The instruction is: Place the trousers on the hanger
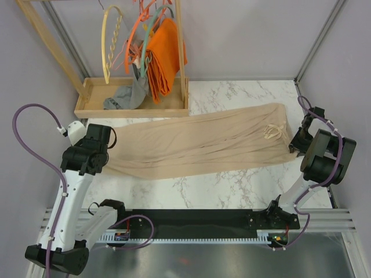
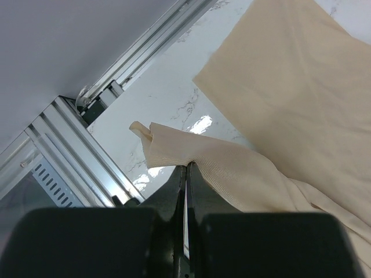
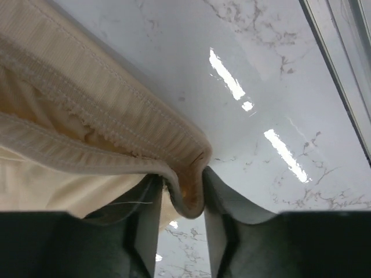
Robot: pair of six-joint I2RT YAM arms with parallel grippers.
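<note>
Beige trousers (image 1: 191,145) lie spread across the marble table, a drawstring knot near the waist at the right. In the left wrist view my left gripper is shut on a fold of a trouser leg (image 2: 208,162) at the table's left end, lifting it slightly. My right gripper is at the waistband (image 3: 104,92) corner on the right, its fingers partly open around the folded edge; whether it grips it is unclear. Coloured hangers (image 1: 105,46) hang from a wooden rack at the back.
A wooden tray (image 1: 95,101) under the rack holds grey cloth. An orange garment (image 1: 165,58) hangs on the rack. Bare marble (image 1: 243,92) shows behind and in front of the trousers, with metal rails at the edges.
</note>
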